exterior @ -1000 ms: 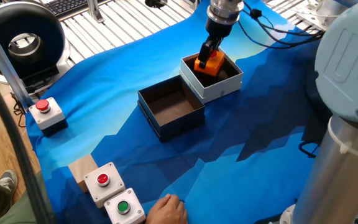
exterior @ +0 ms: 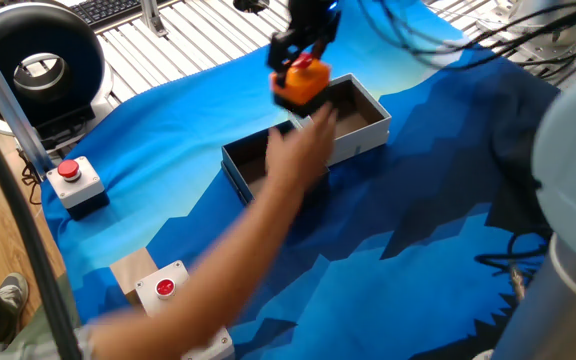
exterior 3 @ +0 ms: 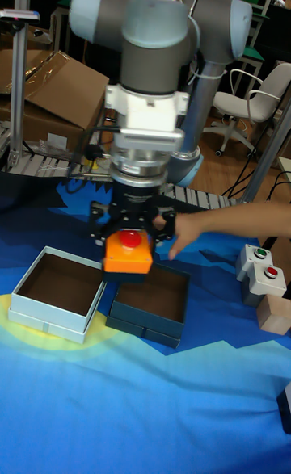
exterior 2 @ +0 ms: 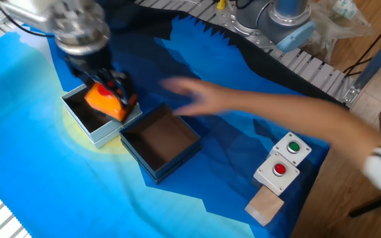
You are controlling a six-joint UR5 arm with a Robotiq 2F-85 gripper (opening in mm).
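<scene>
An orange box with a red button (exterior: pixel 305 80) hangs in the air, with my gripper (exterior 3: pixel 131 237) shut on it; its fingers stand on either side. In the second exterior view the orange box (exterior 2: pixel 108 102) appears over the white box's inner edge. The white box (exterior: pixel 363 138) and the dark box (exterior 2: pixel 161 173) stand open side by side on the blue cloth, and no object shows inside either. A person's bare hand (exterior: pixel 298 150) reaches over the dark box in the first view, close below my gripper. Motion blurs the gripper and the hand.
The person's arm (exterior 2: pixel 276 109) crosses the cloth. Button boxes with red (exterior 2: pixel 278 173) and green (exterior 2: pixel 294 149) buttons stand beside a wooden block (exterior 2: pixel 264 205). A red-button box (exterior: pixel 73 182) sits near the cloth's edge. The cloth in front of both boxes is clear.
My gripper has lifted the orange box out of the white box and carried it toward the dark box's side. The person's hand has come in from the cloth's near edge to the boxes.
</scene>
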